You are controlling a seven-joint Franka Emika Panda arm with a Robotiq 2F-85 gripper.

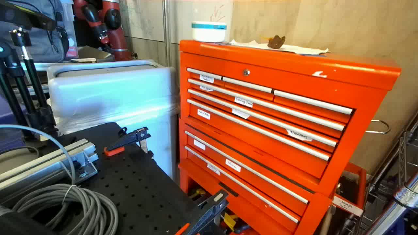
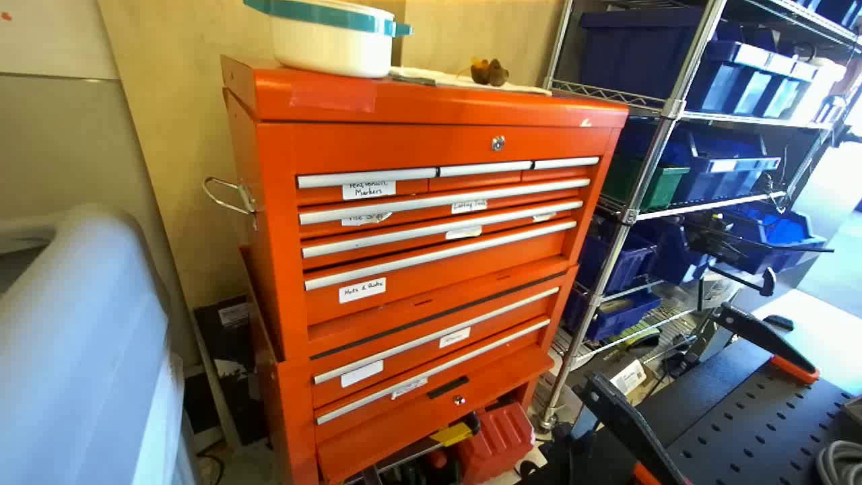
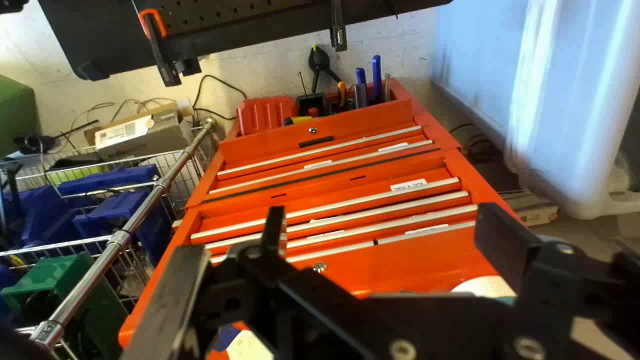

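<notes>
In the wrist view my gripper stands open, its black fingers (image 3: 507, 243) wide apart with nothing between them. Past the fingers is the front of an orange tool chest (image 3: 384, 264), seen upside down. Neither exterior view shows the gripper. The chest (image 1: 219, 60) has labelled drawers with silver handles, and all of them look closed. On its top sit a white tub (image 1: 208, 33) with a teal rim and a small brown object (image 1: 276, 41) on a white cloth or paper (image 1: 301, 49). The wrist view only partly shows the tub (image 3: 483, 286).
A wire shelf (image 2: 675, 109) with blue bins stands right of the chest in exterior view 2. In front is a black perforated table (image 1: 133, 188) with clamps, an aluminium rail (image 1: 43, 164) and a coiled grey cable (image 1: 94, 211). A wrapped white panel (image 1: 113, 94) is on the left.
</notes>
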